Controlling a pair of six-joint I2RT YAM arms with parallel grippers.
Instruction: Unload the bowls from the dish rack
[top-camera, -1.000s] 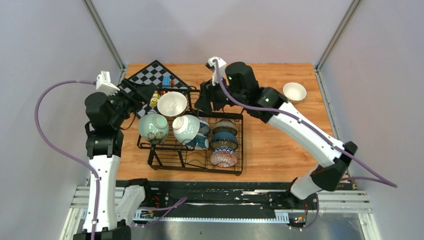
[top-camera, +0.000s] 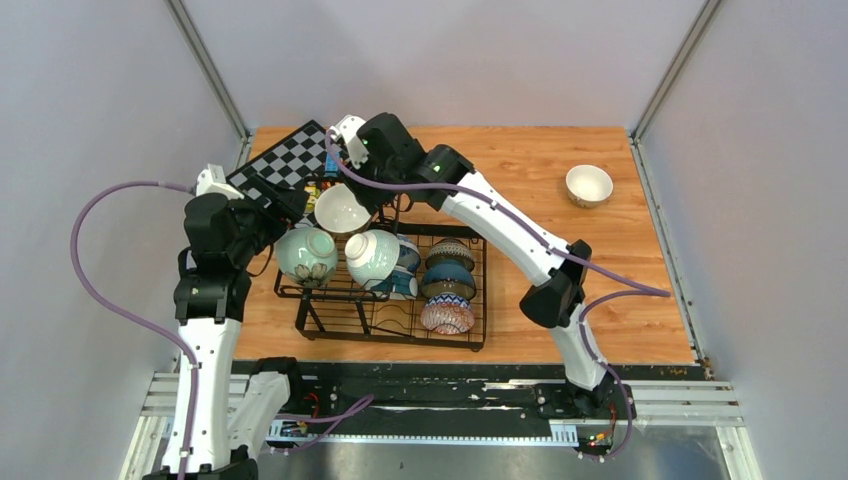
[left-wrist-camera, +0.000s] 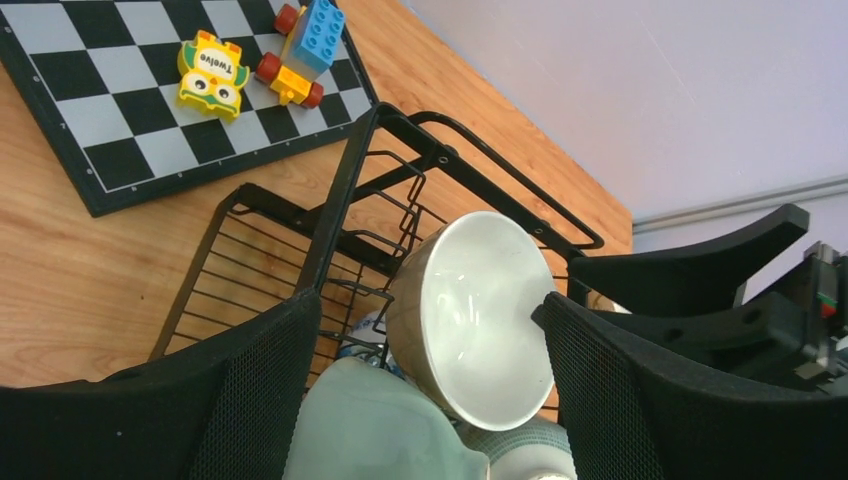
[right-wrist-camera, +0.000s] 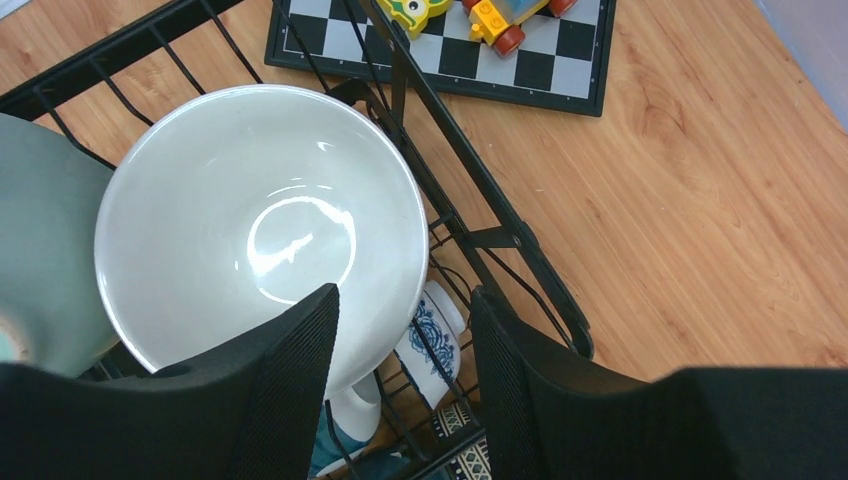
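Observation:
A white bowl (top-camera: 341, 211) stands tilted at the upper left of the black dish rack (top-camera: 480, 300), its inside facing up. My left gripper is open, its fingers spread on either side of the bowl in its view, with nothing visibly gripped. From the right, my right gripper reaches the bowl's rim, its fingers part open; one finger (right-wrist-camera: 300, 350) overlaps the bowl in the right wrist view, and contact cannot be told. Two pale green bowls (top-camera: 308, 256) rest upside down in front. Several patterned bowls (top-camera: 448, 312) line the lower right.
Another white bowl (top-camera: 589, 185) rests on the table at the right, with bare wood around it. Behind the rack lies a checkered board (left-wrist-camera: 130, 90) carrying a yellow owl toy (left-wrist-camera: 212, 75) and toy blocks (left-wrist-camera: 318, 38).
My right gripper has swung left from the rack's right side to the white bowl. The left gripper has shifted slightly down and right. The bowls in the rack look nearly unmoved.

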